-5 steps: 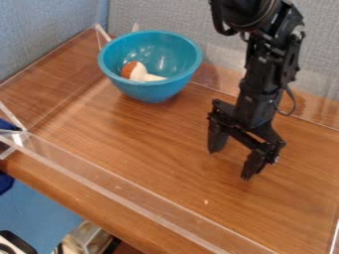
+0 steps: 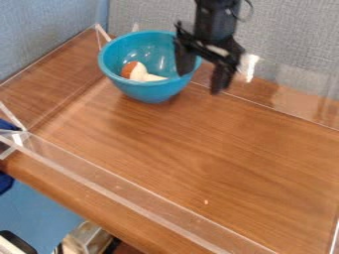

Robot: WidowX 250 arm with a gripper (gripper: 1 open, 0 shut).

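Note:
A turquoise bowl (image 2: 149, 87) sits at the back left of the wooden table, with an orange and pale object (image 2: 137, 72) inside it. My black gripper (image 2: 204, 67), blurred by motion, is raised just right of the bowl at its rim, open, with its fingers pointing down; whether it touches the bowl is unclear.
The front and right of the tabletop are clear. Clear low walls edge the table, with grey padded panels (image 2: 279, 35) behind. A dark blue item (image 2: 6, 129) is at the left edge.
My gripper has moved up and leftward, away from the middle right of the table to beside the bowl. The bowl has stayed in place.

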